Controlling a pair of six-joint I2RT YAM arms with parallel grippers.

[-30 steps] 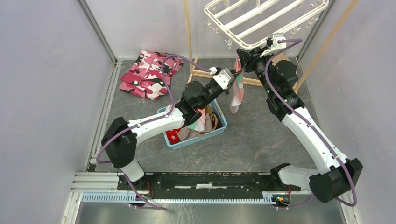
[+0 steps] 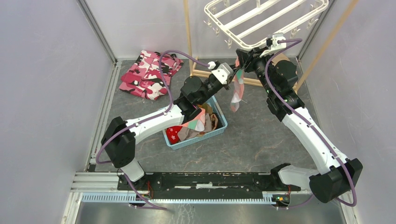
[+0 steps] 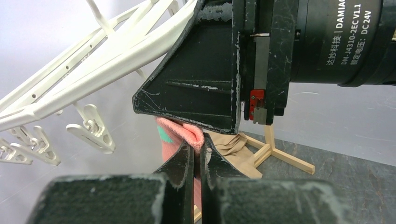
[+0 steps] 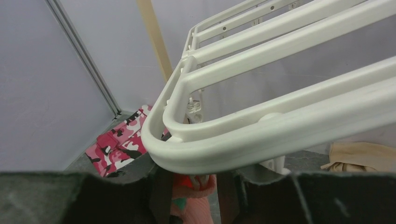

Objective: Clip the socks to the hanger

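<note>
A pink sock with green and pale patches (image 2: pixel 238 88) hangs below the front left corner of the white hanger (image 2: pixel 249 46). My left gripper is shut on it, pinching a fold near its top edge. My right gripper is at the hanger's corner, its fingers (image 4: pixel 161 191) apart on either side of a white clip (image 4: pixel 201 181) and the sock's pink top. From the left wrist view, a black right finger (image 3: pixel 196 93) covers the sock's upper edge, so how the clip's jaws meet the fabric is hidden.
Several empty clips (image 3: pixel 95 130) dangle along the hanger's rim. Below the left arm, a blue basket (image 2: pixel 187 143) holds more socks. Pink camouflage cloth (image 2: pixel 149 77) lies at the back left, near a wooden stand (image 2: pixel 252 82). Floor to the basket's right is clear.
My left gripper has shifted slightly up and toward the hanger's corner, the sock swaying a little with it. The right arm has stayed in place.
</note>
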